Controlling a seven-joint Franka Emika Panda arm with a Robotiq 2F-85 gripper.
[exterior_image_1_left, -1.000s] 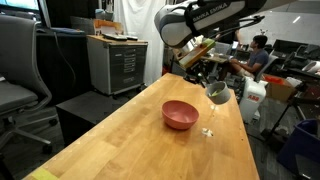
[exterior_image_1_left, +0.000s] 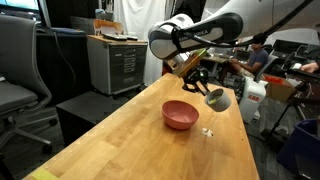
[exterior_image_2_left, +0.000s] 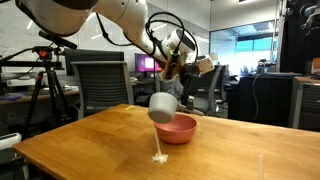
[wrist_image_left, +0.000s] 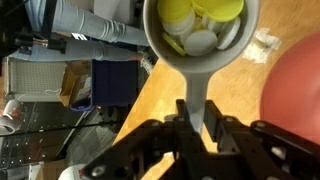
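My gripper is shut on a pale cup (exterior_image_1_left: 217, 100), gripping it at one side. The cup hangs in the air, tilted, near the red bowl (exterior_image_1_left: 180, 115). In the wrist view, yellow and white round pieces (wrist_image_left: 200, 32) lie inside the cup. The bowl stands on the wooden table, and its wall fills the right edge of the wrist view (wrist_image_left: 298, 90). In exterior view 2 the cup (exterior_image_2_left: 163, 107) overlaps the bowl's left part (exterior_image_2_left: 178, 130). The bowl's inside is mostly hidden there.
A small white scrap (exterior_image_2_left: 160, 157) lies on the table close to the bowl. Much of the wooden tabletop (exterior_image_1_left: 115, 140) is bare. Office chairs (exterior_image_1_left: 22, 100) and a dark cabinet (exterior_image_1_left: 115, 65) stand beyond the table.
The cup has dropped slightly and its tilt has changed, with less of its inside showing in exterior view 1. The arm has shifted with it. The bowl has stayed put.
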